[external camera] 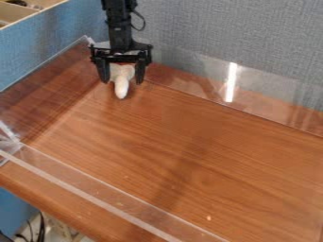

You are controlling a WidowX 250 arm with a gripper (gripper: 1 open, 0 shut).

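My black gripper (pixel 121 68) hangs near the back left of the wooden table, its fingers open. A pale, whitish elongated object (pixel 121 87) stands or lies just beneath and between the fingers; I cannot tell whether they touch it.
The wooden table (pixel 202 161) is bare across the middle and right. Clear plastic edging runs along its back and front left. A grey padded wall (pixel 240 38) stands behind, a blue panel to the left.
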